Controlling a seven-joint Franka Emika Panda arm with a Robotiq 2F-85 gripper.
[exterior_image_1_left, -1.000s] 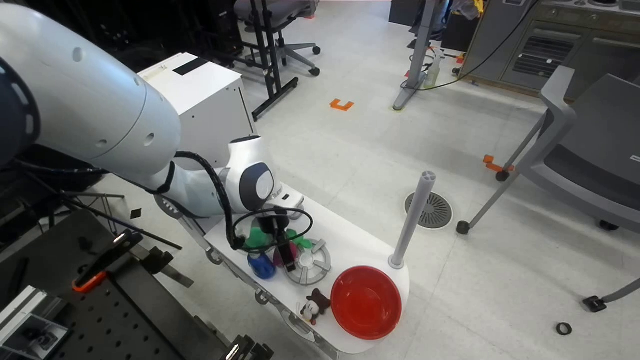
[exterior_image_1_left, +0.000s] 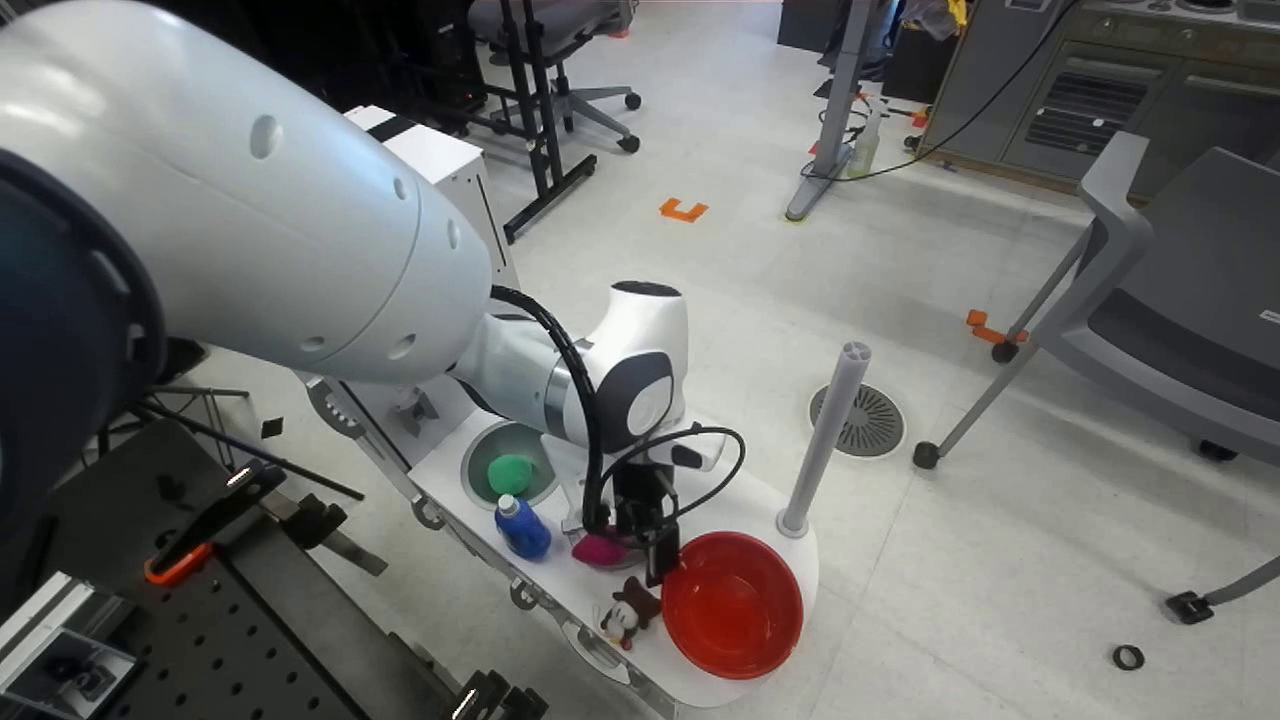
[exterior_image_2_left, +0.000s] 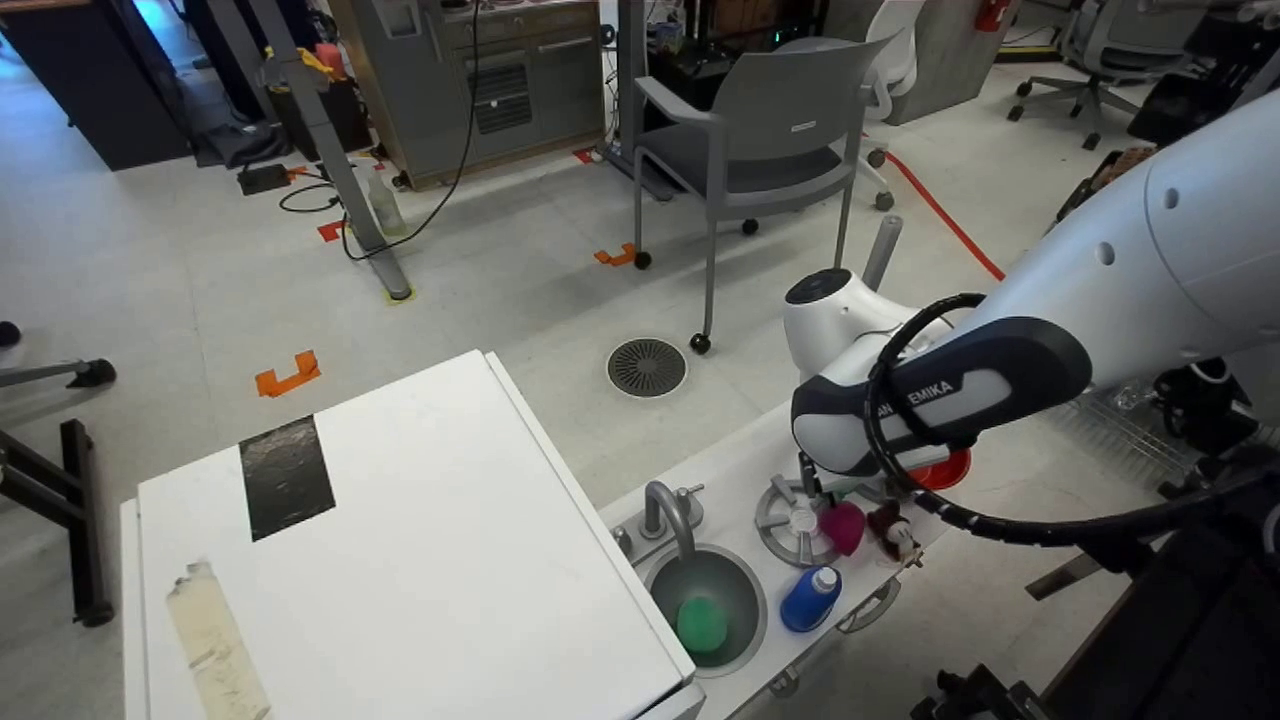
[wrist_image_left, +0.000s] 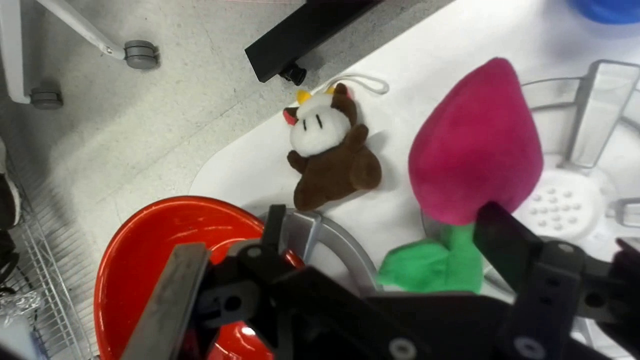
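A plush flower with a magenta head (wrist_image_left: 477, 144) and green stem and leaf (wrist_image_left: 444, 261) lies over the grey stove burner (exterior_image_2_left: 798, 522). My gripper is open, its fingers wide apart. The right finger overlaps the flower's stem; whether they touch, I cannot tell. Beyond the left finger is a red bowl (exterior_image_1_left: 732, 606), whose rim it overlaps in the wrist view. A brown and white plush toy (wrist_image_left: 330, 147) lies between the bowl and the flower, near the counter's edge. In exterior view 1 the arm hides part of the flower and burner.
A blue bottle (exterior_image_1_left: 523, 528) stands near the sink (exterior_image_2_left: 672, 576), which contains a green round object (exterior_image_2_left: 702, 625). An upright grey post (exterior_image_1_left: 824, 438) rises at the counter's far edge, and a faucet (exterior_image_2_left: 672, 516) stands behind the sink.
The arm and gripper have moved from beside the sink toward the red bowl. The magenta flower head also appears nearer the bowl. The bowl, bottle and brown toy have stayed put.
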